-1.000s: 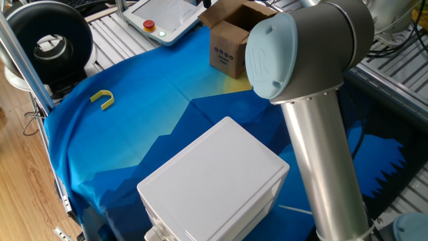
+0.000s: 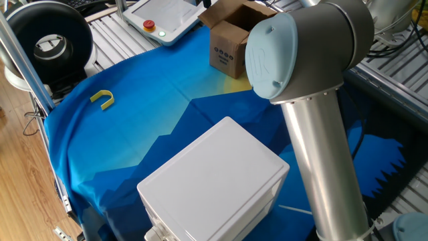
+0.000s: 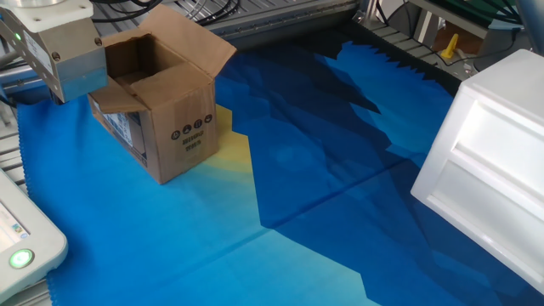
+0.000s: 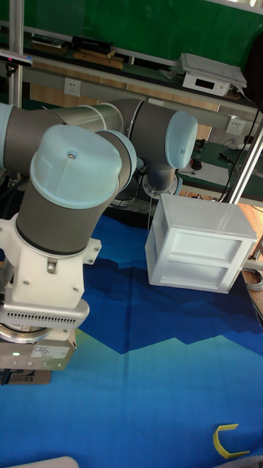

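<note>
A yellow U-shaped piece (image 2: 103,100) lies on the blue cloth, and the same yellow piece (image 4: 226,443) shows at the lower right of exterior view 3. The open cardboard box (image 3: 174,106) stands upright with its flaps spread. A white two-drawer cabinet (image 4: 201,242) sits on the cloth, its drawers closed. My gripper's metal housing (image 3: 68,64) is at the upper left of exterior view 2, beside the box's left side in that view. The housing (image 4: 35,355) also shows in exterior view 3. Its fingers cannot be made out in any view.
A control tablet with a red stop button (image 2: 148,25) rests at the back edge. A black round object (image 2: 50,43) stands at the far left. The arm (image 2: 321,154) rises close beside the white cabinet. The cloth between the yellow piece and the box is clear.
</note>
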